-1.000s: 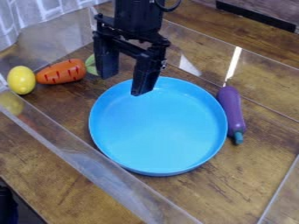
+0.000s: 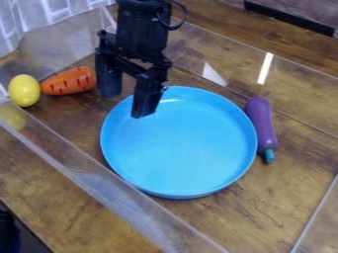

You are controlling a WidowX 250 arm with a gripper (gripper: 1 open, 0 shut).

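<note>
My black gripper (image 2: 128, 84) hangs open above the upper left rim of a round blue plate (image 2: 179, 148), its fingers pointing down, one toward the table beside the carrot and the other over the plate's edge. An orange carrot (image 2: 69, 81) lies to the left of it on the wooden table, with a yellow lemon-like object (image 2: 24, 90) at the far left. A purple eggplant-like object (image 2: 262, 126) lies right of the plate. What is between or behind the fingers is dark and hard to make out.
Clear low walls (image 2: 93, 178) edge the wooden work area. Bare table shows at the back right and lower right.
The gripper has shifted slightly left and changed its angle, its fingers now lower beside the carrot. The other objects have not visibly moved.
</note>
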